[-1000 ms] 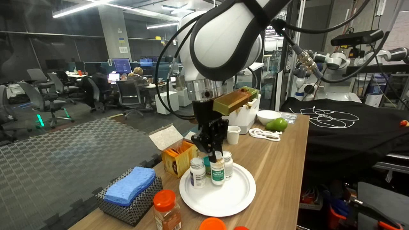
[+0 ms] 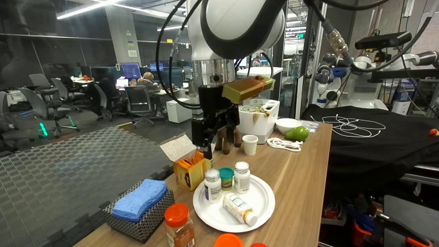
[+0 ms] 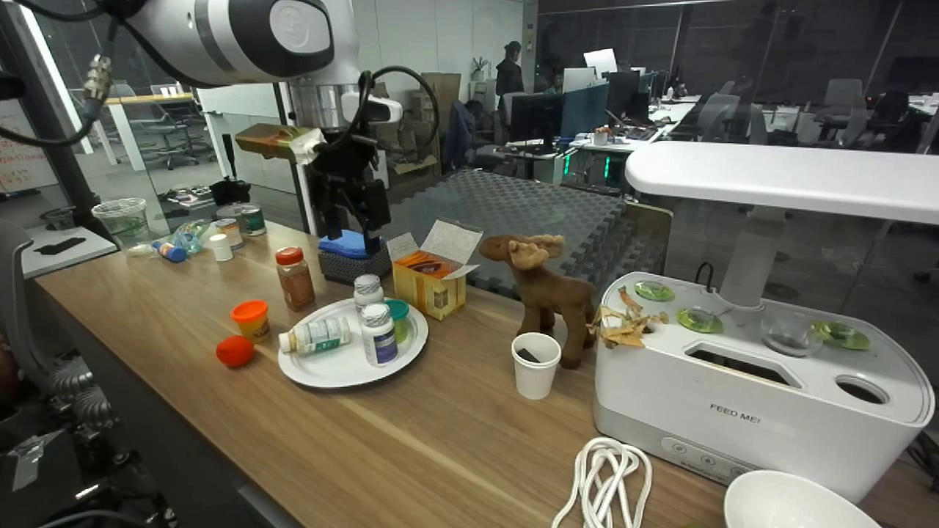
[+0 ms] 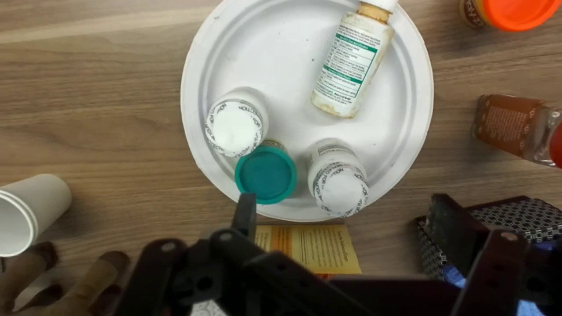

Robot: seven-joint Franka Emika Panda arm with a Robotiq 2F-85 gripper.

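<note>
On the white paper plate, a plant-food bottle with a green-striped label lies on its side, its cap near the rim. Two white pill bottles stand upright on the same plate, with a teal-lidded jar upright between them. My gripper is open and empty, its fingers spread wide apart. It hangs in the air above the box side of the plate, clear of every bottle.
An open yellow tea box, a blue sponge on a dark box, and a spice jar border the plate. A paper cup, a toy moose and a white planter stand farther along. An orange-lidded tub and a red tomato front the plate.
A second ago the plant-food bottle stood upright under my gripper; now it lies on its side toward the plate's front. My gripper has risen and moved away from it.
</note>
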